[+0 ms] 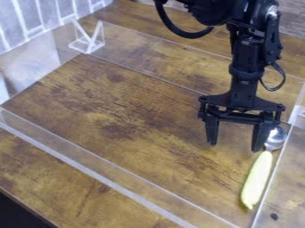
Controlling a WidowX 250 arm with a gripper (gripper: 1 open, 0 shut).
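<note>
My black gripper (234, 135) is open above the right part of the wooden floor of the clear-walled enclosure, with nothing between its two fingers. Just right of the right finger, a silver spoon (276, 138) lies by the right wall, partly behind the gripper. Toward the front, the spoon's thick, pale yellow handle lies along that same wall.
Clear low walls (107, 164) border the work area. Its middle and left are bare wood. A small white bracket (86, 40) stands at the back left, near white railing (24, 18).
</note>
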